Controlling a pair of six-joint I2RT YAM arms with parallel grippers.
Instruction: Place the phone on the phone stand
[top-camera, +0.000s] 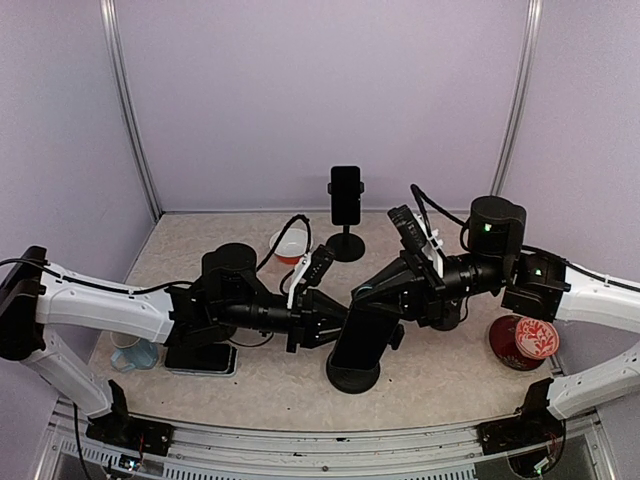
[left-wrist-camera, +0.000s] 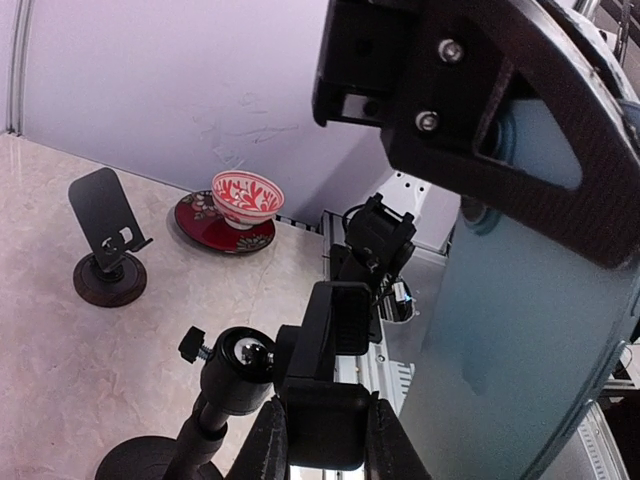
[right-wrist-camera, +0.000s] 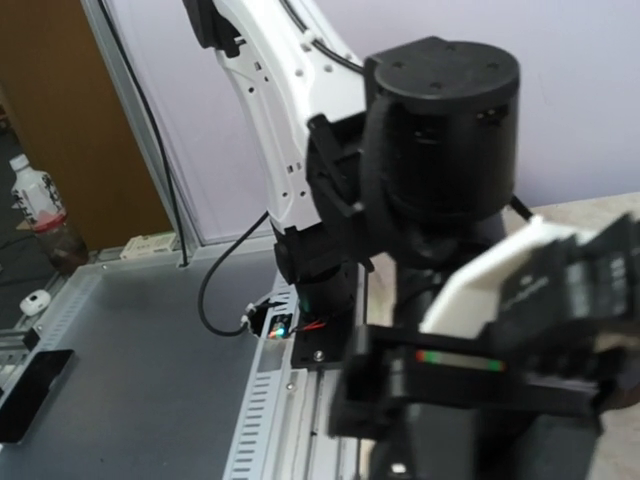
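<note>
A dark phone (top-camera: 364, 335) stands tilted over the front stand (top-camera: 352, 378), its top gripped by my right gripper (top-camera: 370, 295), which is shut on it. My left gripper (top-camera: 330, 325) is at the stand's left side; in the left wrist view its fingertips are around the black holder piece (left-wrist-camera: 325, 425), and how far they are closed is unclear. The phone's blue-grey back (left-wrist-camera: 505, 340) fills that view's right side, close beside the holder. The right wrist view is blurred and does not clearly show the phone.
Another stand holds a phone (top-camera: 346, 195) at the back. A flat phone (top-camera: 200, 358) and blue mug (top-camera: 140, 350) are at front left. A red plate (top-camera: 505, 345) with a bowl (top-camera: 537, 338) is at right, an empty stand (left-wrist-camera: 103, 220) nearby.
</note>
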